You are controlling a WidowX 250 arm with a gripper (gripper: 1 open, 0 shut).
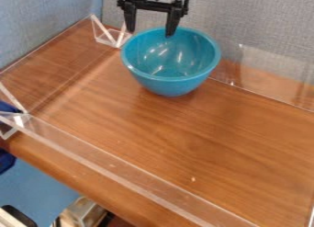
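Observation:
A teal bowl (171,74) sits at the back of the wooden table, empty as far as its visible inside shows. My black gripper (150,27) hangs at the top of the view over the bowl's back rim, its two fingers spread wide with nothing visible between them.
Clear plastic edge guards with white corner pieces (108,35) border the wooden table (185,157). A dark blue object (7,112) is at the left edge. The middle and front of the table are clear. A grey wall stands behind.

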